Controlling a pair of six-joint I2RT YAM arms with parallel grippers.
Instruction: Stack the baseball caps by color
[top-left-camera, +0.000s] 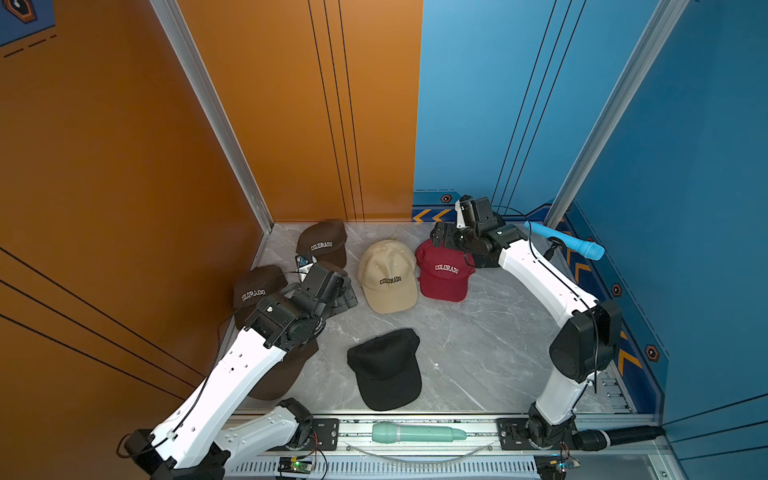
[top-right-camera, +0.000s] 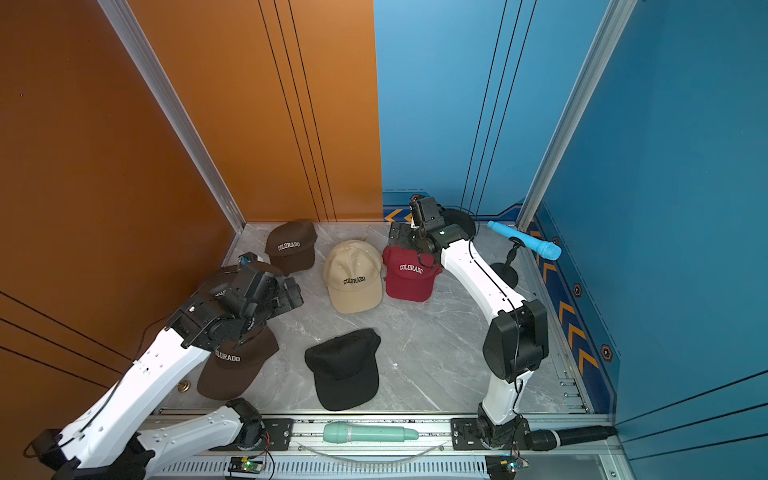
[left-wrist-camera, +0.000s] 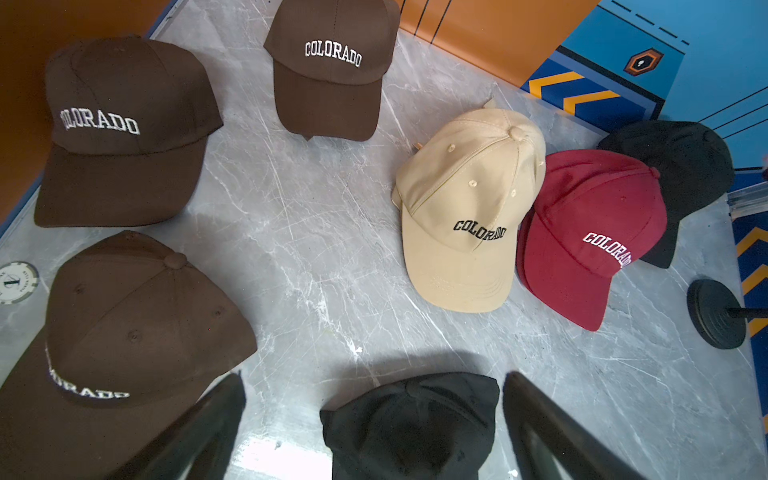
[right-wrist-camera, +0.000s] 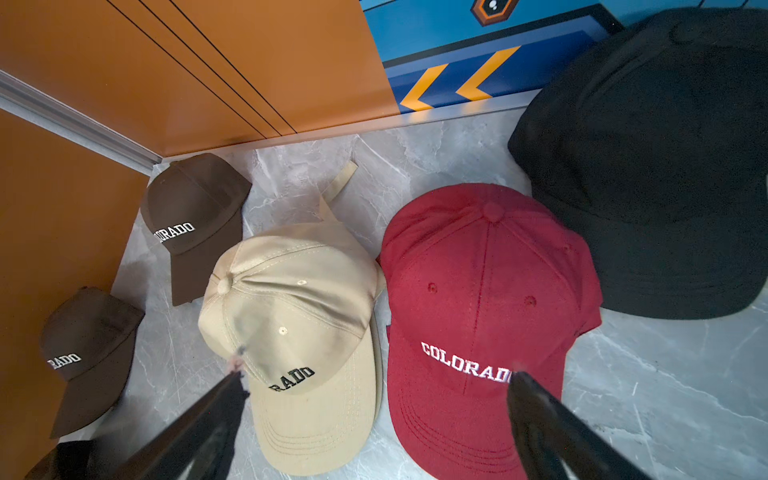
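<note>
Three brown caps lie apart on the left: one at the back (top-left-camera: 321, 242), one by the orange wall (left-wrist-camera: 132, 120) and one nearer the front (left-wrist-camera: 144, 320). A tan cap (top-left-camera: 389, 276) and a red cap (top-left-camera: 445, 270) sit side by side at the back middle. In the right wrist view a second tan edge shows along the tan brim. One black cap (top-left-camera: 385, 372) lies front centre; another black cap (right-wrist-camera: 656, 176) is behind the red one's right side. My left gripper hangs open and empty above the left side. My right gripper is open, empty, over the red cap.
A blue tube (top-left-camera: 566, 240) on a black stand (top-right-camera: 505, 274) is at the back right. A white chip (left-wrist-camera: 17, 281) lies by the left edge. Bare grey table (top-left-camera: 488, 352) extends across the front right.
</note>
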